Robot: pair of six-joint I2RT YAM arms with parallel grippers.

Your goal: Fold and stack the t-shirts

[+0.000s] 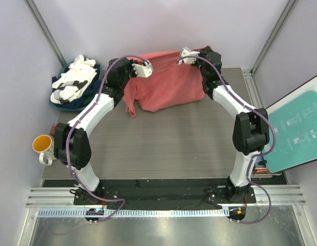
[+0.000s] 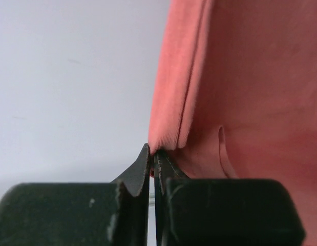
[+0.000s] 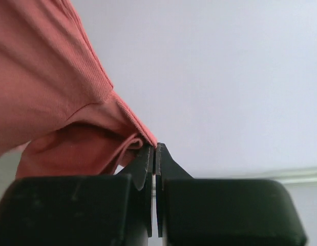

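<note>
A coral-red t-shirt (image 1: 171,84) is stretched between my two arms at the back of the table, its upper part raised and its lower edge hanging toward the tabletop. In the left wrist view, my left gripper is shut on a folded edge of the shirt (image 2: 178,77). My right gripper is likewise shut, pinching a corner of the same shirt (image 3: 50,77) at its fingertips. Part of the shirt's top edge is hidden behind the grippers in the top view.
A blue basket (image 1: 81,106) of white and black cloth stands at the back left. An orange-lined mug (image 1: 44,147) sits by the left edge. A teal board (image 1: 296,130) leans at the right. The front and middle of the grey table (image 1: 158,148) are clear.
</note>
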